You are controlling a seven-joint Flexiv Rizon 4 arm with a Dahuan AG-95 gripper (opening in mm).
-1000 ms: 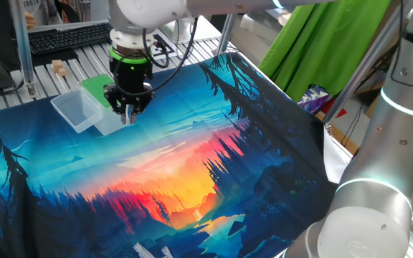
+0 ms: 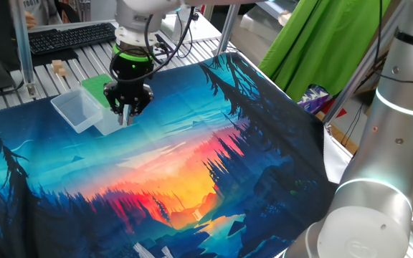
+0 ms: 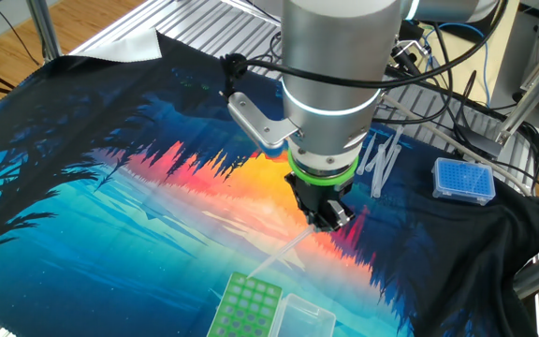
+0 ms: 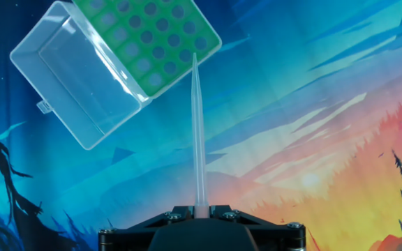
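A long clear pipette tip (image 4: 198,139) is clamped at its wide end by my gripper, whose fingers are shut on it. Its narrow end points away from the fingers and overlaps the near corner of a green tip rack (image 4: 160,64) in the wrist view. From exterior view 2, the tip (image 3: 284,251) slants from the gripper (image 3: 329,223) down toward the rack (image 3: 248,298). Whether it touches the rack or hovers above it, I cannot tell. The rack has rows of round holes. Its clear open lid (image 4: 82,77) lies alongside.
Several loose pale tips (image 3: 379,167) lie on the dark part of the printed cloth, near a blue box (image 3: 463,178). A keyboard (image 2: 70,39) and small wooden blocks (image 2: 59,68) sit beyond the rack. The cloth's middle (image 2: 171,172) is clear.
The arm above my gripper has shifted and changed its angle slightly. The gripper itself stays almost in place beside the rack; rack and lid have not moved.
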